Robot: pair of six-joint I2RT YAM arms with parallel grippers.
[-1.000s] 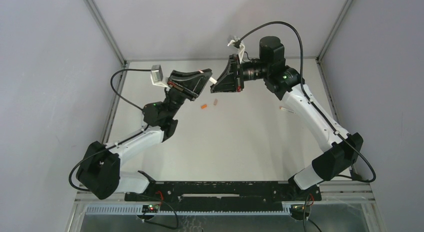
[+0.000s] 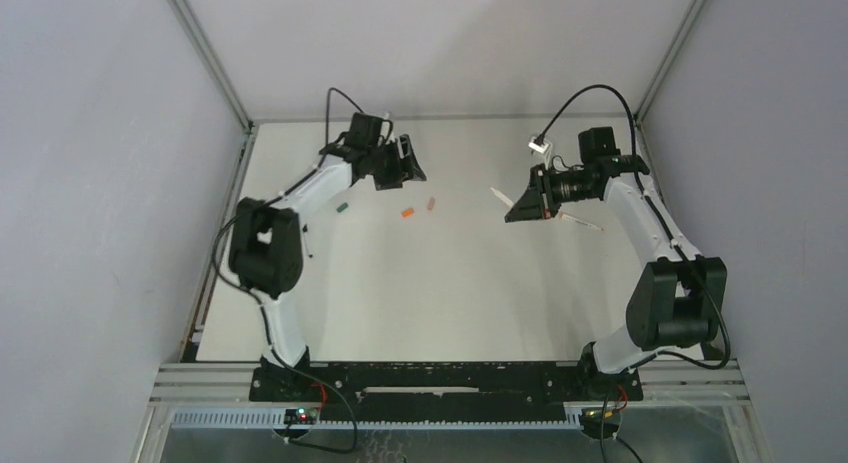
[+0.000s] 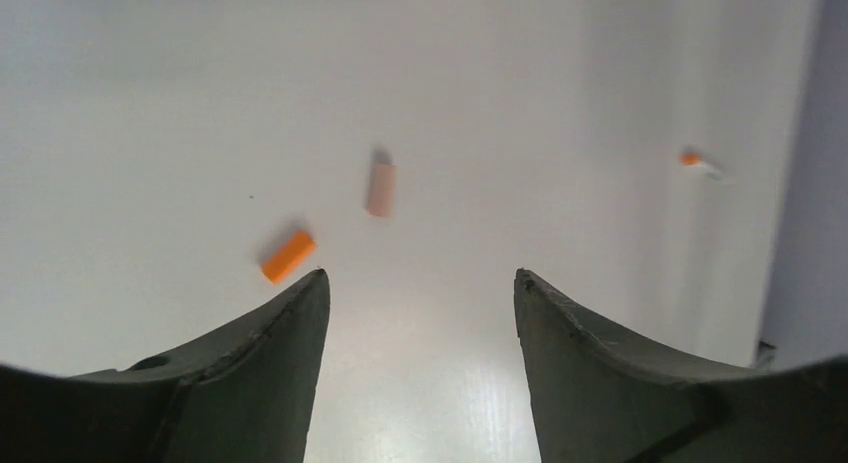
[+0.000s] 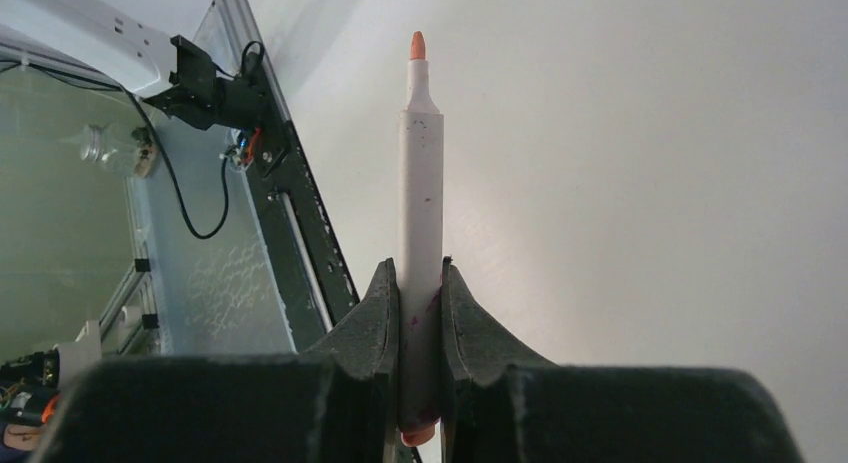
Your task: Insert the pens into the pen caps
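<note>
My right gripper (image 2: 535, 205) is shut on a white pen (image 4: 420, 213) with a pale orange tip, pointing up-left over the table's right half. My left gripper (image 2: 400, 163) is above the back-left middle, fingers apart with nothing between them in the left wrist view. Below it lie an orange cap (image 3: 288, 255) and a pink cap (image 3: 381, 189). A green cap (image 2: 342, 207) lies to the left. Another pen (image 2: 580, 222) lies at the right, partly near the right gripper, and a dark pen (image 2: 309, 241) lies at the left, partly hidden by my left arm.
The middle and front of the white table (image 2: 450, 293) are clear. Walls border it on both sides and at the back, with a dark rail (image 2: 470, 378) along the front.
The two grippers, earlier close together, have moved apart. My right gripper moved right and toward the front with the pen; my left arm swung upright and its gripper moved right over the caps.
</note>
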